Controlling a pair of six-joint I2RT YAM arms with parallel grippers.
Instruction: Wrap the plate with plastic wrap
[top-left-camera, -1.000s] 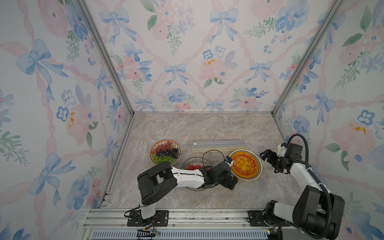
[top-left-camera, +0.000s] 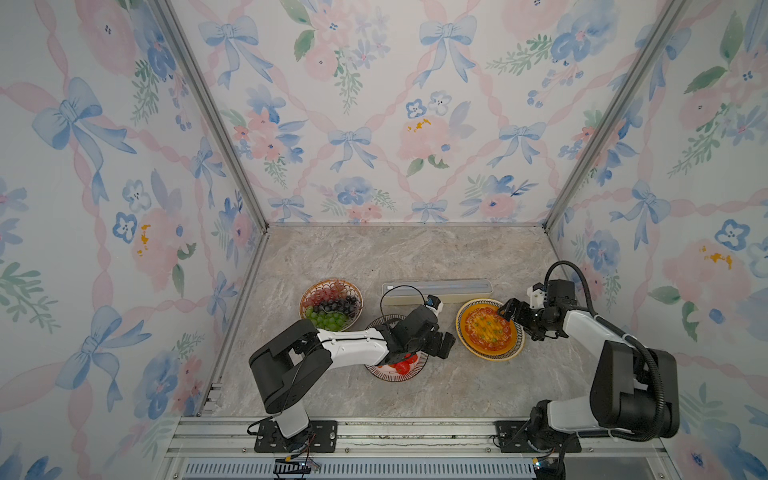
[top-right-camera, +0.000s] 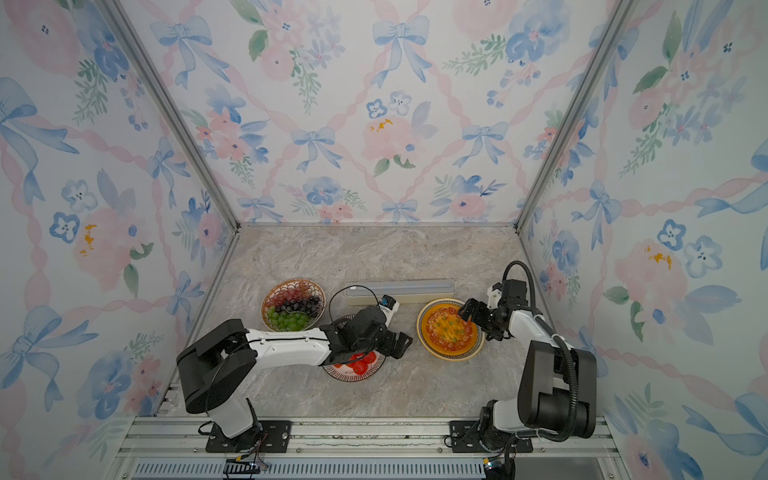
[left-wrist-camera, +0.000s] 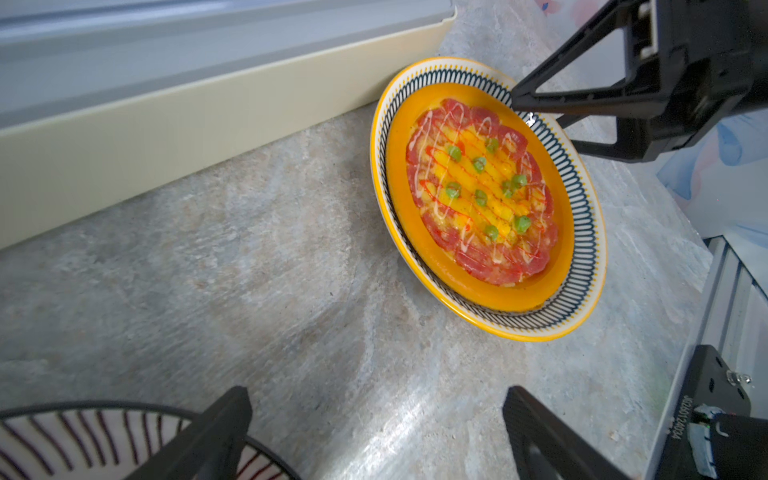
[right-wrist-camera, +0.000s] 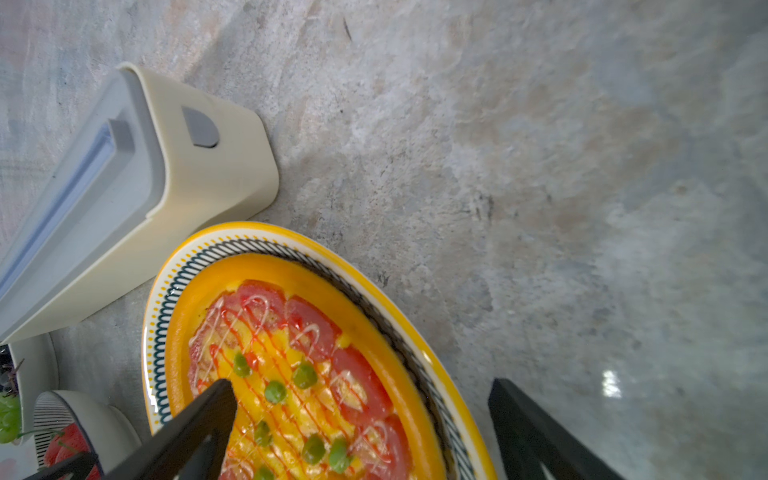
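The yellow-rimmed plate (top-left-camera: 497, 357) with a round, pizza-like food (left-wrist-camera: 480, 200) sits on the counter, right of centre. No film shows over it. Directly behind it lies the long cream plastic wrap box (top-left-camera: 437, 299), its grey-blue top (right-wrist-camera: 88, 188) facing up. My left gripper is open and empty, left of the plate and partly above the bowl of red fruit. My right gripper is also open; its fingers (right-wrist-camera: 528, 432) straddle the plate's right rim from above, with no visible contact.
A striped bowl (left-wrist-camera: 80, 432) of red fruit lies partly hidden under the left arm. Farther left stands a basket (top-left-camera: 304, 302) of grapes. The counter behind the box and in front of the plate is bare.
The left gripper has drawn back leftward, away from the plate. The right gripper has moved left over the plate's right rim. The plate and wrap box show no clear movement.
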